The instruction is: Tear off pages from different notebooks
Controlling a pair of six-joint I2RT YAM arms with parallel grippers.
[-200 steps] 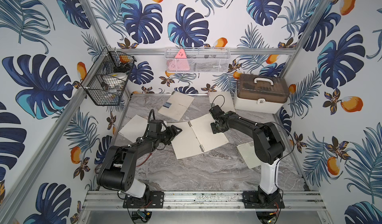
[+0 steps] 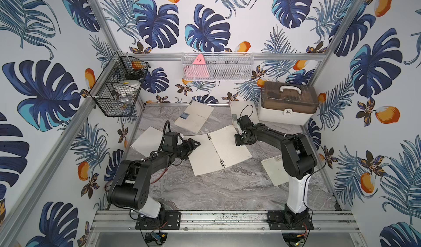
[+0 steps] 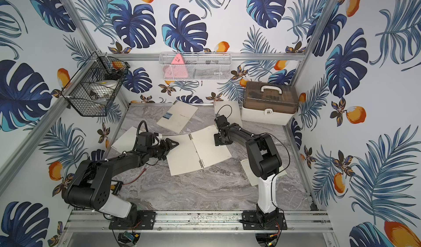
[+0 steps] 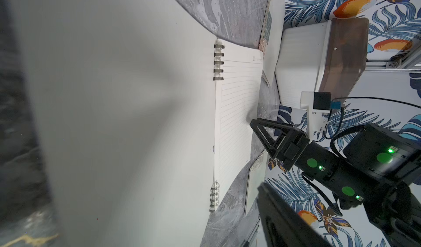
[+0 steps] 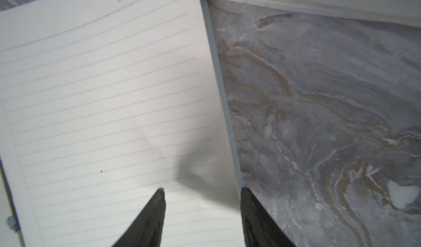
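An open spiral notebook (image 2: 232, 155) lies mid-table, its left page (image 4: 131, 115) plain and its right page (image 5: 105, 106) ruled. My left gripper (image 2: 191, 144) is over the left page's left part; how far its fingers are apart is unclear in these views. My right gripper stands open with nothing visible between its fingers, just over the ruled page near its outer edge. Other notebooks lie at the back centre-left (image 2: 193, 115), back right (image 2: 242, 109), far left (image 2: 144, 139) and front right (image 2: 274, 170).
A storage box (image 2: 287, 104) fills the back right corner. A black wire basket (image 2: 118, 104) hangs on the left wall and a white mesh basket (image 2: 219, 73) on the back rail. The front middle of the table (image 2: 228, 190) is clear.
My right gripper has shifted slightly to the right along the notebook's ruled page. The left arm shows no visible movement.
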